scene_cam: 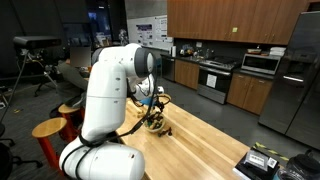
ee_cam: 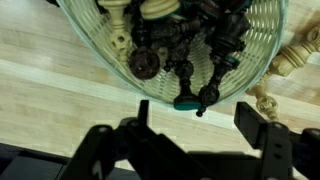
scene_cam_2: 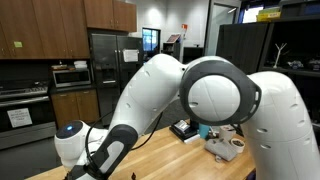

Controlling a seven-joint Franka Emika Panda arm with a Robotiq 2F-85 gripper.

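A woven basket (ee_cam: pixel 105 59) full of dark and light turned chess pieces fills the upper part of the wrist view. My gripper stands open over its near rim, the fingers wide apart. Beneath the gap between them lies a dark piece with a green base (ee_cam: pixel 186 102), close to the rim; nothing is pinched. Next to it rests another dark piece (ee_cam: pixel 222 62) with a thin tip. In exterior view 1 the basket (scene_cam: pixel 153 123) sits on the table under my arm. The gripper is hard to make out there.
Light wooden pieces (ee_cam: pixel 294 57) lie on the table to the right of the basket in the wrist view. A dark piece (scene_cam: pixel 169 132) stands beside the basket in exterior view 1. A black device (scene_cam: pixel 257 163) sits at the table's right; the tabletop between is clear.
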